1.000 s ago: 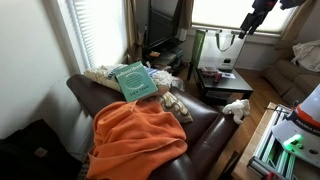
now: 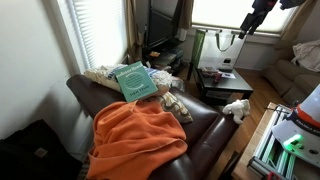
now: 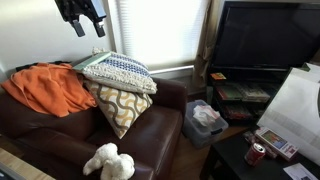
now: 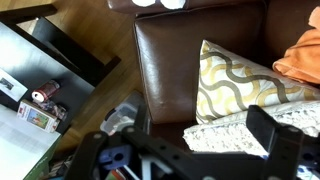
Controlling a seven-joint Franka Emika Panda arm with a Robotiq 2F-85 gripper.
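Observation:
My gripper (image 3: 89, 28) hangs high above the sofa, its two fingers spread apart with nothing between them. In the wrist view the same gripper looks down on the brown leather sofa (image 4: 175, 65). An orange blanket (image 2: 137, 138) is spread over the sofa. Beside it are a yellow-and-white patterned pillow (image 3: 121, 109) and a striped knit pillow (image 3: 115, 68), which leans on the patterned one. A white plush toy (image 3: 109, 160) rests at the sofa's near end, well below the gripper. A green square item with white lettering (image 2: 135, 80) stands among the cushions.
A black table (image 3: 240, 155) carries a red can (image 3: 256, 154) and a boxed item (image 3: 277, 143). Near the sofa sits a clear plastic bin (image 3: 205, 122). A television (image 3: 268, 43) fills the back corner. Bare sofa seat lies between pillow and toy.

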